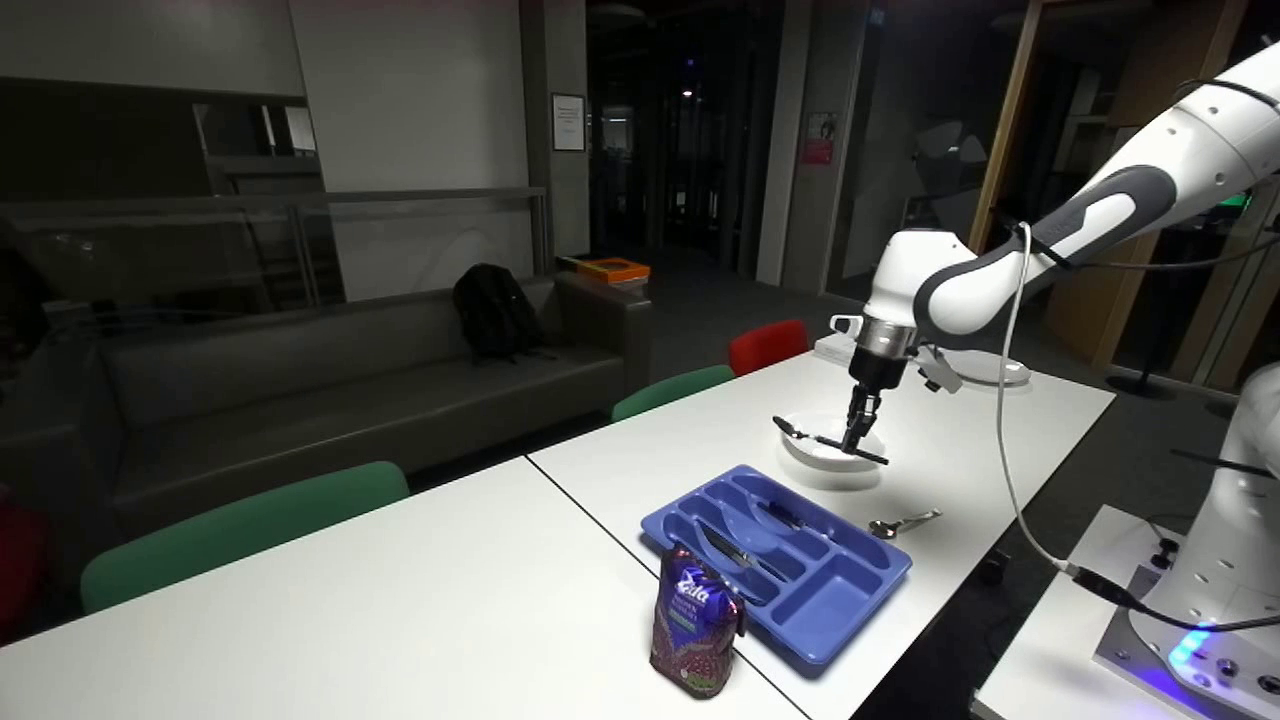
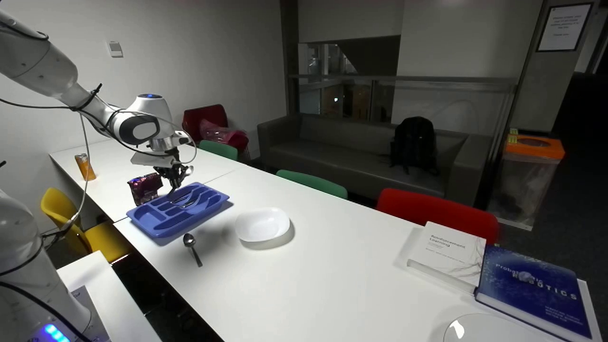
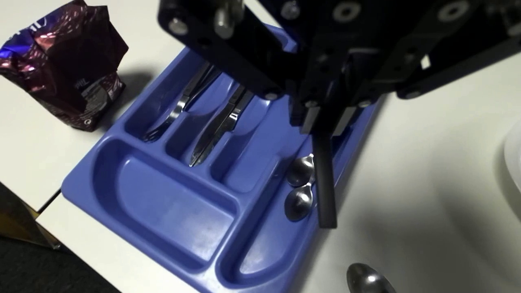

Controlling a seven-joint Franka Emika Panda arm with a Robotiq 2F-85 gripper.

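Note:
High over the blue cutlery tray (image 3: 171,210), my gripper is shut on a utensil (image 3: 326,195) with a black handle, which sticks out on one side of the fingers. In exterior view 1 the utensil lies roughly level across my fingertips, and its other end (image 1: 787,427) looks like a spoon's. That end is hidden in the wrist view. Two spoons (image 3: 298,202) rest in the tray's long side compartment, partly covered by the handle from above. Knives (image 3: 215,129) and forks (image 3: 171,117) fill separate slots. Another spoon (image 2: 189,240) is on the table beside the tray.
A dark bag (image 1: 696,624) of rice stands by one side of the tray. Beyond the other side sits a white bowl (image 2: 262,224). Books (image 2: 450,256) and a plate (image 2: 496,327) occupy the table's far end; much of the tabletop between is clear.

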